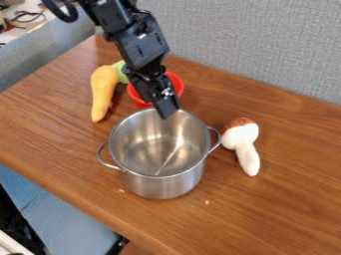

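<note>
My gripper hangs over the back rim of a steel pot with two handles, pointing down; it is open, though its fingertips are small in this view. Behind it sits a red bowl, partly hidden by the arm. A yellow carrot-like toy with a green top lies left of the bowl. A toy mushroom with a brown cap and white stem lies right of the pot.
The wooden table is clear at the right and front. A grey wall runs along the back. The table's edge is at the lower left.
</note>
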